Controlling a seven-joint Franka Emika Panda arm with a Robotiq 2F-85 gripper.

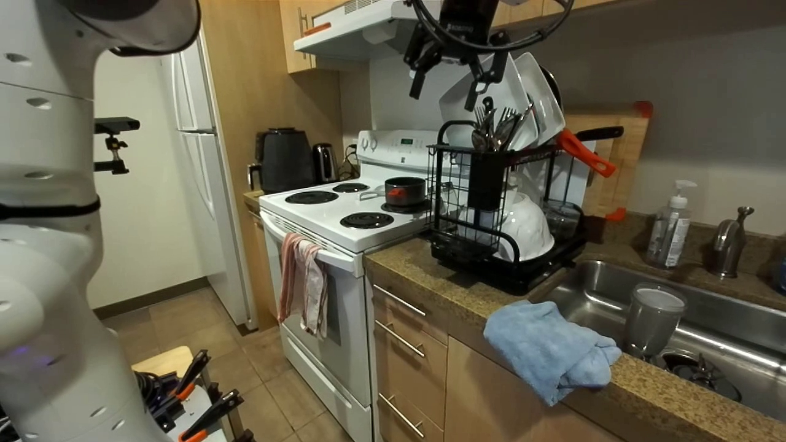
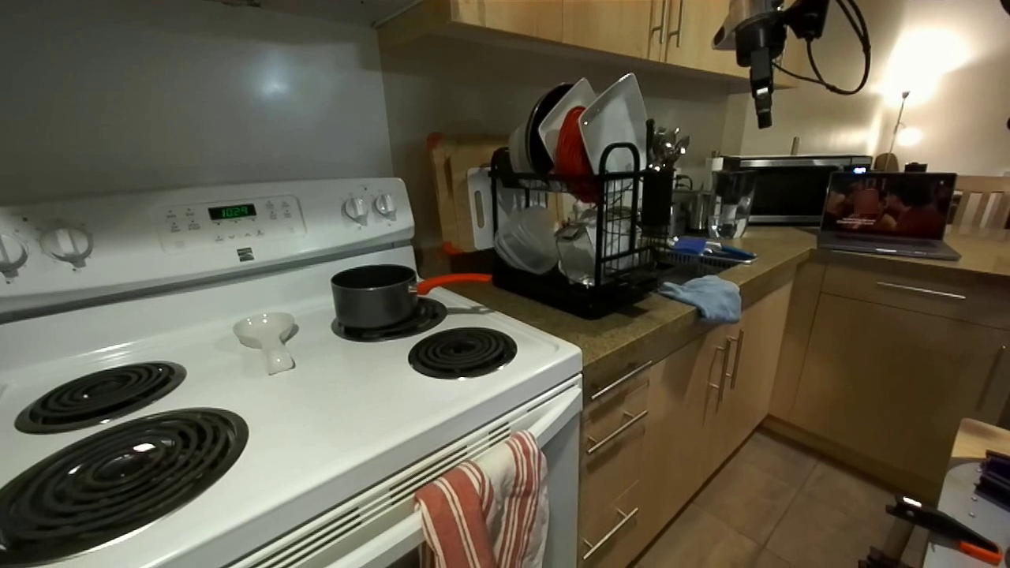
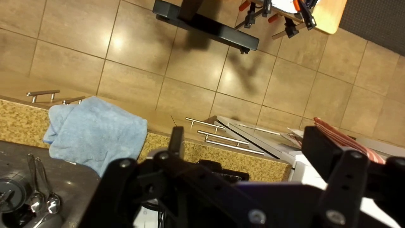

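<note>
My gripper (image 1: 444, 96) hangs high in front of the dish rack, its two fingers spread apart and nothing between them. In the wrist view the open gripper shows dark fingers on either side, with floor and counter edge far below. A blue cloth (image 1: 551, 346) drapes over the counter's front edge beside the sink, well below and apart from the gripper. The black dish rack (image 2: 606, 227) holds plates, bowls and a red-handled pan. Upright cutlery (image 1: 495, 129) stands in its holder, below the fingertips in exterior view 1.
On the stove a dark pot (image 2: 374, 295) sits on a back burner, near a white spoon rest (image 2: 267, 336). A clear cup (image 1: 654, 318) stands in the sink (image 1: 600, 272). A striped towel (image 1: 303, 283) hangs from the oven handle. A laptop (image 2: 888, 210) occupies the far counter.
</note>
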